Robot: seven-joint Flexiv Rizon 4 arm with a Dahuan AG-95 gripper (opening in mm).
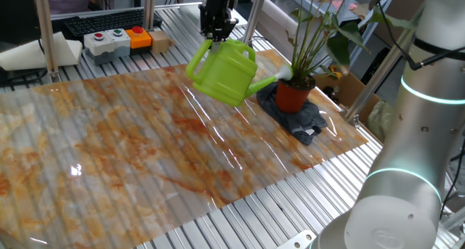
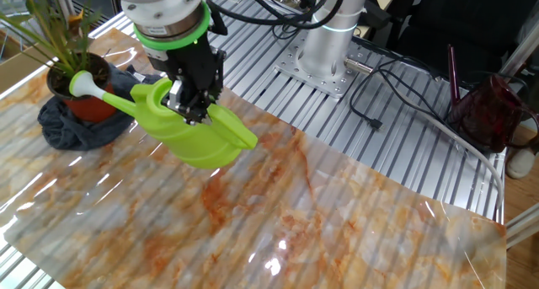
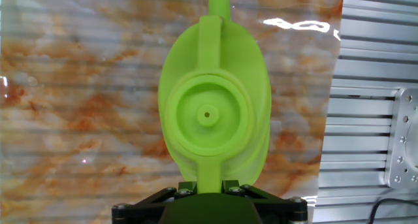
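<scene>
A bright green watering can (image 1: 226, 73) hangs above the marbled sheet, its spout pointing at the potted plant. My gripper is shut on the strap-like handle over the can's top; the can's round opening shows beside it in the wrist view. In exterior view 2 the can (image 2: 189, 141) is somewhat tilted, and its pale sprinkler head (image 2: 83, 84) is at the rim of the brown pot (image 2: 88, 104). The leafy plant (image 1: 320, 49) stands upright in that pot, on a dark grey cloth (image 1: 305, 124). No water can be made out.
The marbled sheet (image 1: 123, 154) is bare across its middle and left. Behind it are a button box (image 1: 107, 44), an orange one (image 1: 138, 38) and a wooden block (image 1: 161, 42). A dark red jug (image 2: 488, 112) stands near the robot base, with cables (image 2: 396, 91) around.
</scene>
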